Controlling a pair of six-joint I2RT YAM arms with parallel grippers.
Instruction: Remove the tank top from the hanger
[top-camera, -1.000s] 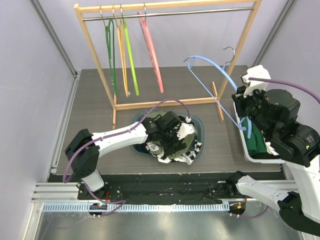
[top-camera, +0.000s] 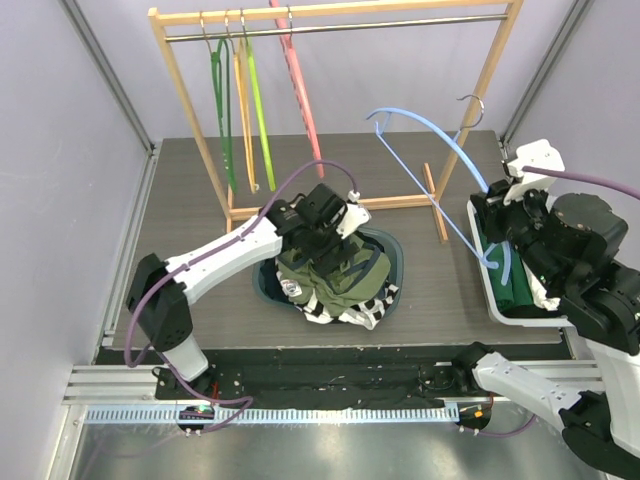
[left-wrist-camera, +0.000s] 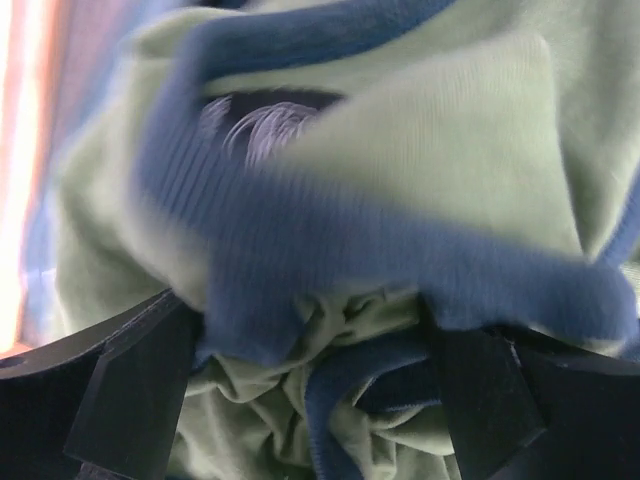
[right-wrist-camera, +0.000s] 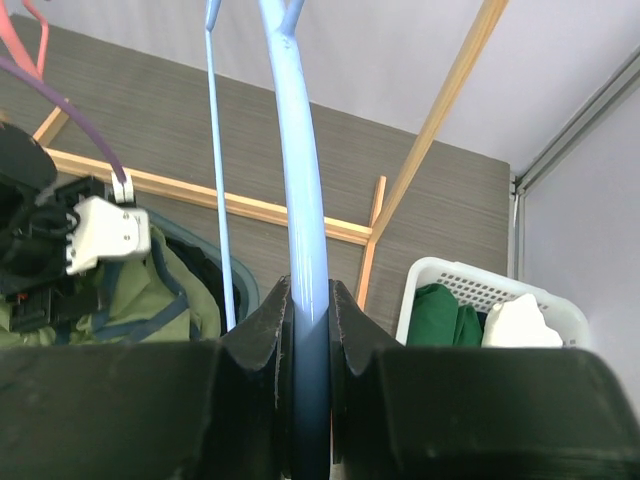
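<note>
The green tank top with dark blue trim (top-camera: 352, 278) lies bunched in the dark basket (top-camera: 398, 254), off the hanger. My left gripper is open just over it; in the left wrist view the green cloth (left-wrist-camera: 440, 140) fills the space around and between the dark fingers. The bare blue hanger (top-camera: 425, 122) is held up on the right, its metal hook pointing up and no garment on it. In the right wrist view my right gripper is shut on one arm of the blue hanger (right-wrist-camera: 300, 170).
Green, orange, lime and pink hangers (top-camera: 297, 80) hang at the left of the wooden rack (top-camera: 340, 9). A white basket (right-wrist-camera: 440, 268) holding green and white cloth stands at the right. Checkered cloth (top-camera: 350, 312) lies at the basket's front. Floor between the baskets is clear.
My left gripper was lower in the basket and now sits higher and slightly left of where it was; the green cloth is more exposed. The right gripper and hanger shifted slightly right.
</note>
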